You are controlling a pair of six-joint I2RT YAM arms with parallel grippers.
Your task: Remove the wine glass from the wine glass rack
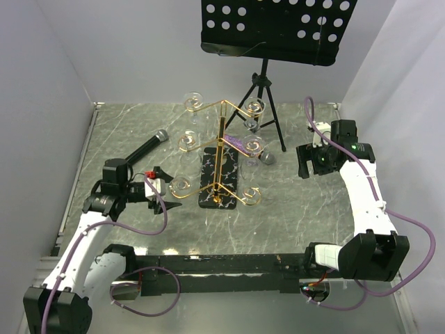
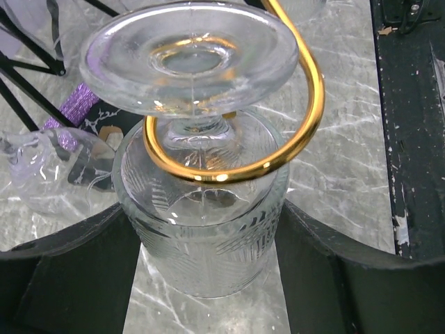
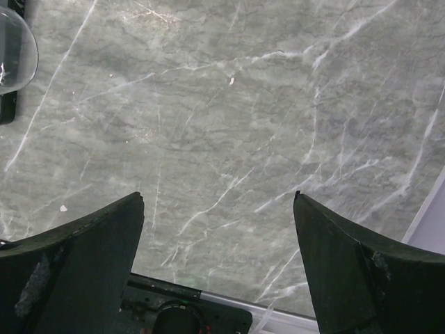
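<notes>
A gold wine glass rack [image 1: 222, 125] stands mid-table, with several clear glasses hanging upside down from its rings. The front left wine glass [image 2: 201, 236] hangs with its foot above the gold ring [image 2: 229, 172] and its stem inside it. My left gripper is shut on that glass's bowl, a dark finger [image 2: 97, 271] against each side. Over the right of the table, well away from the rack, my right gripper is open with nothing between its fingers.
Behind the rack rises a black music stand [image 1: 264, 83]. A black microphone [image 1: 147, 145] lies at the left, and a purple one [image 1: 236, 143] is behind the rack. Bare table [image 1: 299, 216] lies front right.
</notes>
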